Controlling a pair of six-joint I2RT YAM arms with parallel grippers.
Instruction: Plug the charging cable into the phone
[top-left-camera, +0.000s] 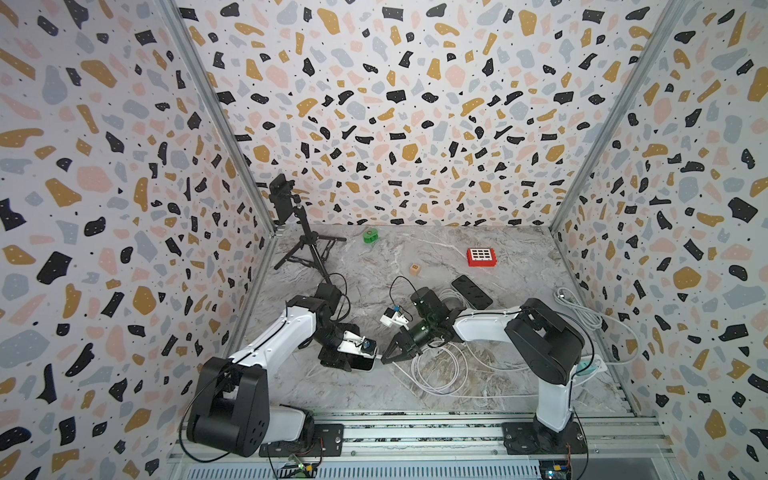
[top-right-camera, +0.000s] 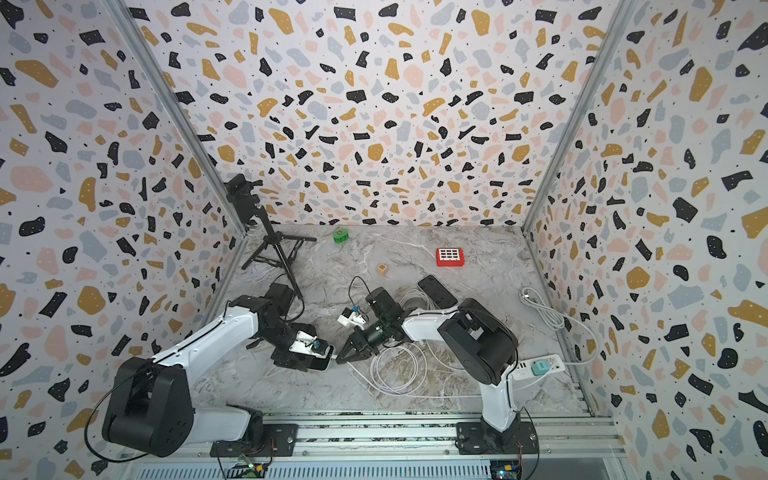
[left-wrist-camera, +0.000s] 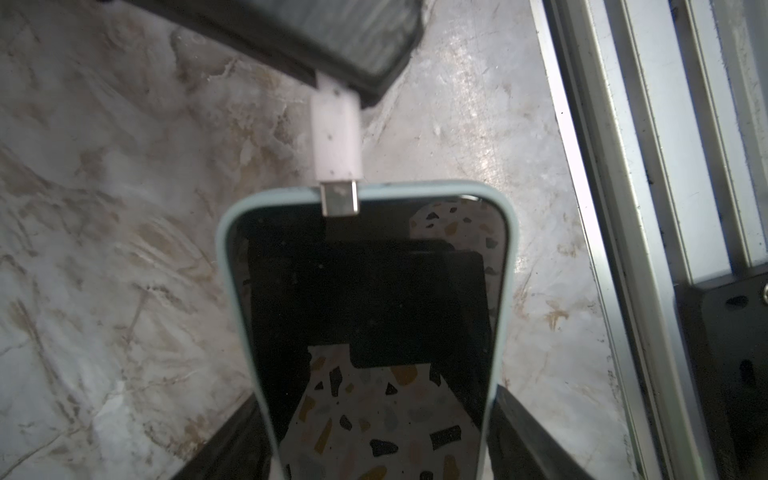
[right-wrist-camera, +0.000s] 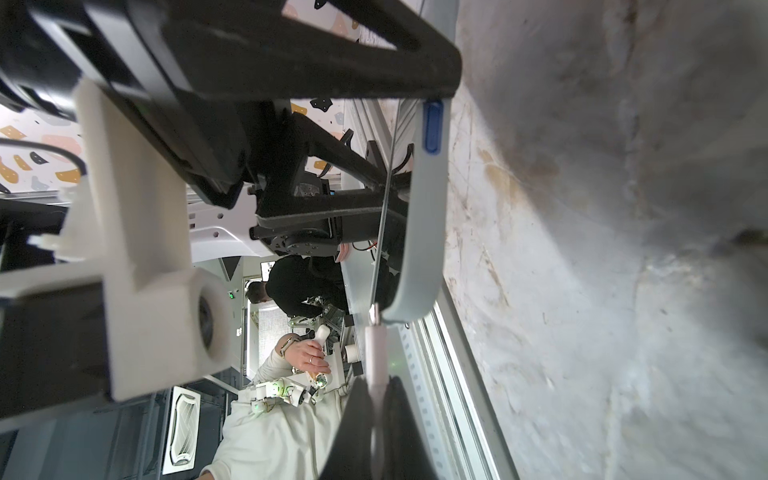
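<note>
A phone (left-wrist-camera: 368, 304) in a pale blue-grey case is gripped by its sides; my left gripper is shut on it. The white connector of the charging cable (left-wrist-camera: 336, 136) sticks out of my right gripper, which is shut on it. In the left wrist view the connector's metal tip (left-wrist-camera: 340, 200) overlaps the phone's end edge, left of centre, on the screen side. From the right wrist view, that tip sits beside the case's end wall at the screen face, not inside a port. The port itself is hidden.
White cable coils (top-left-camera: 436, 372) lie under the right arm. A power strip (top-right-camera: 537, 366) stands at the right. Farther back are a dark phone-like slab (top-left-camera: 472, 292), a red box (top-left-camera: 481, 257), a small wooden block (top-left-camera: 414, 269), a green object (top-left-camera: 370, 236) and a black tripod (top-left-camera: 310, 240).
</note>
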